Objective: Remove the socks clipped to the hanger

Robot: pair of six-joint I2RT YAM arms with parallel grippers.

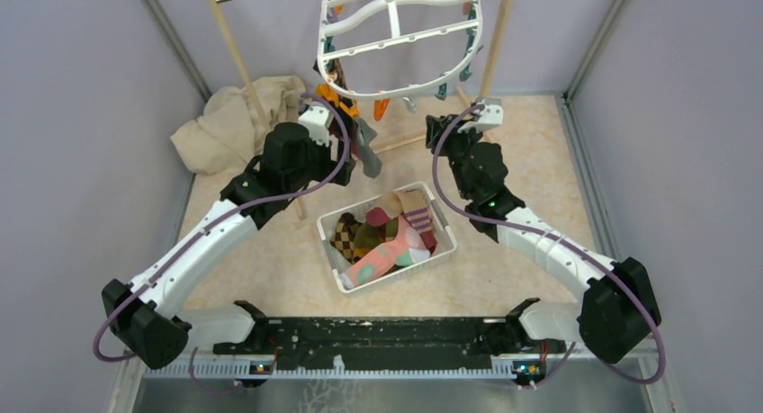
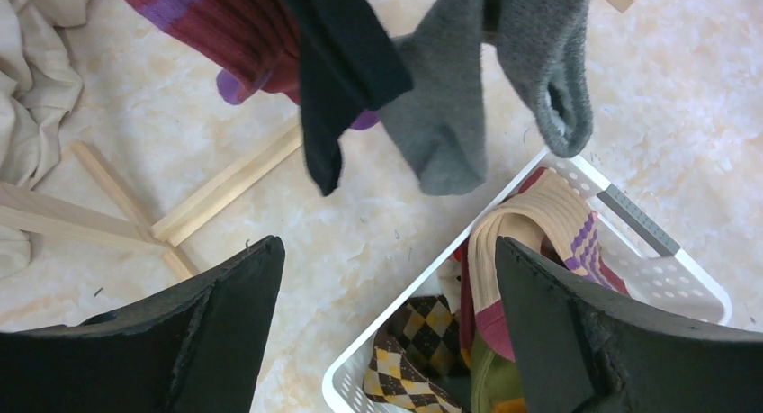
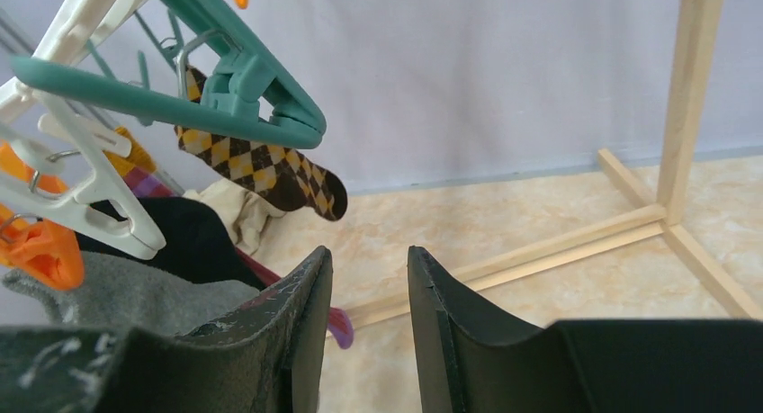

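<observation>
The white clip hanger (image 1: 392,46) hangs at the top, with socks below its left side: a grey sock (image 2: 441,116), a maroon-purple sock (image 2: 234,26), a black one (image 3: 180,242) and a checkered one (image 3: 252,161). My left gripper stands open just short of these socks, nothing between its fingers. My right gripper, right of the socks in the top view, has its fingertips fairly close, with nothing visible between them. A white basket (image 1: 447,224) below holds several loose socks.
Wooden rack posts (image 1: 495,44) and floor bars (image 3: 549,246) stand behind and below the hanger. A beige cloth (image 1: 207,139) lies at the back left. The floor at the right is clear.
</observation>
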